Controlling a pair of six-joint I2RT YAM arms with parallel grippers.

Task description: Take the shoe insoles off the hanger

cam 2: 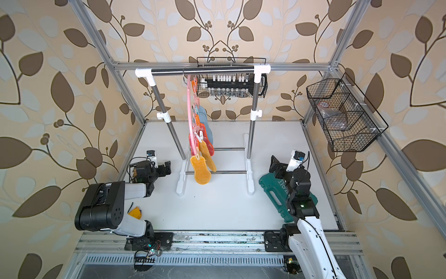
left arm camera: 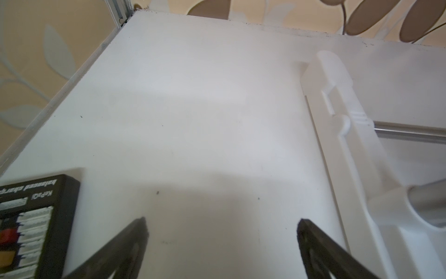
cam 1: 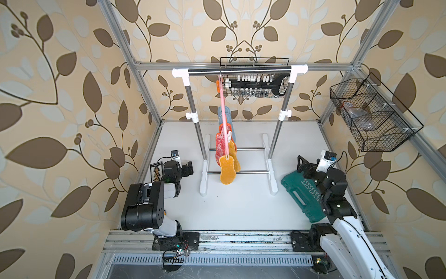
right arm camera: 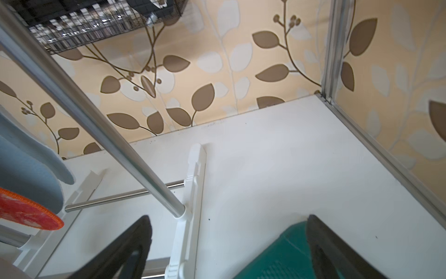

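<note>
Several insoles hang in a row from a pink hanger (cam 2: 189,107) on the metal rack's top bar: an orange one (cam 1: 227,169) in front, then red (cam 1: 218,147) and blue ones (right arm camera: 34,172) behind. My right gripper (cam 1: 306,165) stands open and empty to the right of the rack, above a teal case (cam 1: 297,190); in the right wrist view, blue and red insoles show at the far left. My left gripper is open with nothing between its fingers, low at the left, beside the rack's white foot (left arm camera: 346,153).
A wire basket (cam 1: 367,121) hangs on the right wall, and another (cam 2: 232,93) on the back wall behind the rack. A black charger (left arm camera: 55,218) lies left of my left gripper. The floor in front of the rack is clear.
</note>
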